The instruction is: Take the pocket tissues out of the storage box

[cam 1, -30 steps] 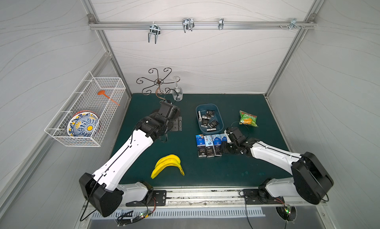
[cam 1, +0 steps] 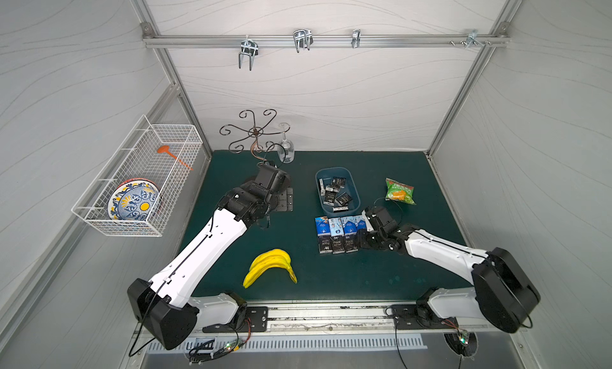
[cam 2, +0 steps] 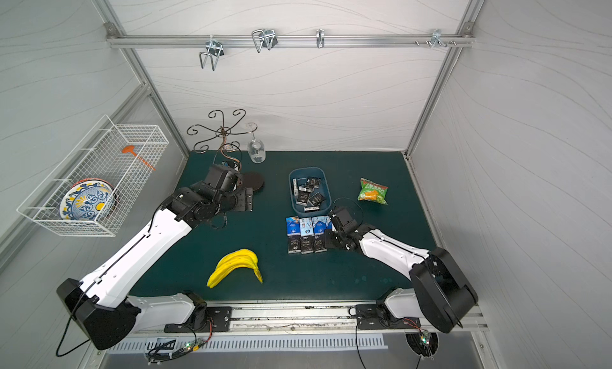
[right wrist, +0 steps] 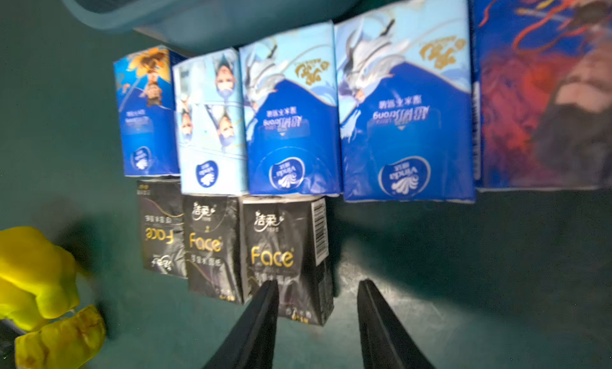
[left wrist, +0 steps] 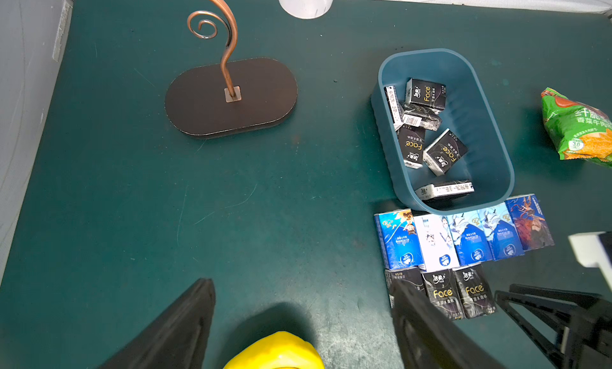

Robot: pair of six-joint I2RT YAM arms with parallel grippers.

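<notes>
The blue storage box (left wrist: pixel 494 146) holds several black pocket tissue packs (left wrist: pixel 445 152). In front of it lie a row of blue and white packs (right wrist: pixel 404 133) and a row of black Face packs (right wrist: pixel 213 248). My right gripper is open, low beside the rightmost black pack, with nothing clearly between its fingers. My left gripper is raised over the middle-left of the table, open, with only table and part of the bananas below it.
Bananas (cam 1: pixel 271 260) lie at front left, a green snack bag (cam 1: pixel 399 191) at right. A metal stand (left wrist: pixel 216 120) with a glass (cam 2: pixel 256 149) hanging upside down from it stands at back left. A wire basket (cam 1: pixel 137 222) hangs on the left wall.
My right arm has shifted slightly around the front of the packs, its elbow moving a little. The left arm and the packs in view look unchanged.
</notes>
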